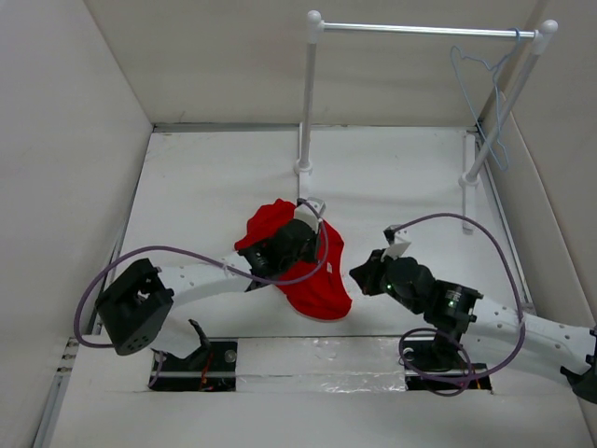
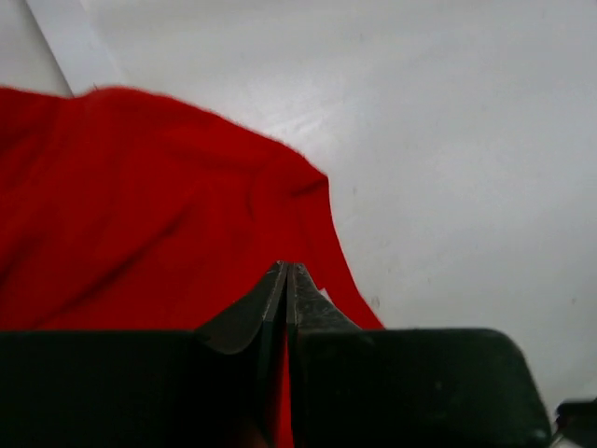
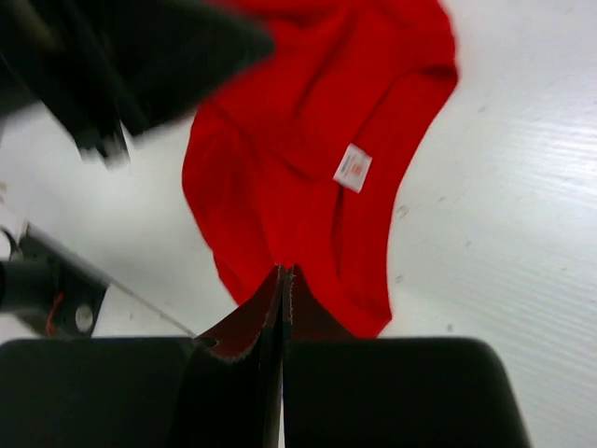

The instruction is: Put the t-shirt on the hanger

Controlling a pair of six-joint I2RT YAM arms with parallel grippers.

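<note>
A crumpled red t-shirt [image 1: 317,289] lies on the white floor, a small white label on it in the right wrist view [image 3: 353,168]. My left gripper [image 1: 312,233] is over the shirt's upper part, shut, with nothing visible between its fingers; the shirt lies below it. My right gripper [image 1: 359,280] is shut just right of the shirt, empty, with the shirt beneath and beyond its tips in its wrist view. A blue wire hanger [image 1: 465,87] hangs at the right end of the rack's bar.
The rack's bar [image 1: 420,30] spans between two white posts [image 1: 308,103] at the back and right. Free floor lies left of the shirt and between the rack's feet. Walls enclose the sides and back.
</note>
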